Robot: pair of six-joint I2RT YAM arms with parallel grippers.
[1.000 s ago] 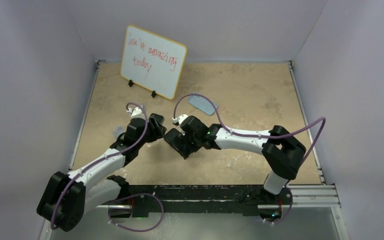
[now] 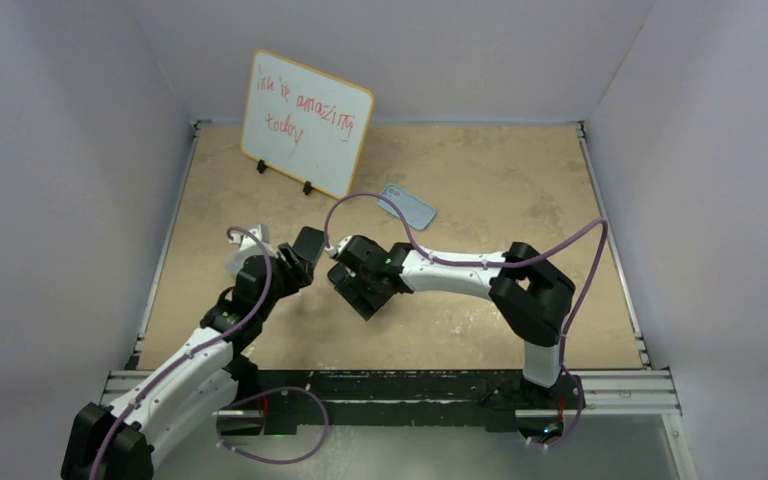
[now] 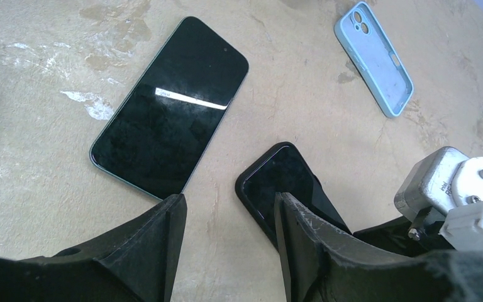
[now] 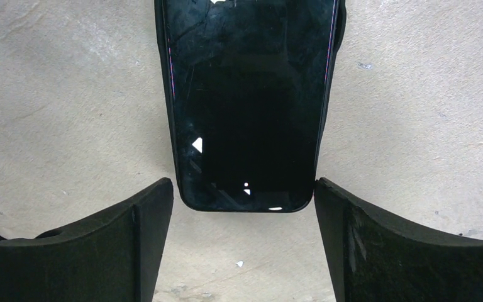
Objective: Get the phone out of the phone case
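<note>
A black phone in a dark case lies on the table under my right gripper, whose fingertips stand apart at either side of its near end, the right one at its edge; in the left wrist view it [image 3: 277, 179] is partly behind that gripper. My left gripper is open with nothing between its fingers, left of that phone. Another black phone [image 3: 166, 107] lies flat beyond the left gripper, with no case visible around it.
A light blue empty case [image 3: 374, 60] lies toward the back. A whiteboard [image 2: 305, 120] on clips stands at the back left. The right half of the table is mostly clear apart from my right arm.
Over the last second both arms moved a little leftward in the top view, the left gripper drawing away from the right one. Over the last second both arms have moved a little to the left.
</note>
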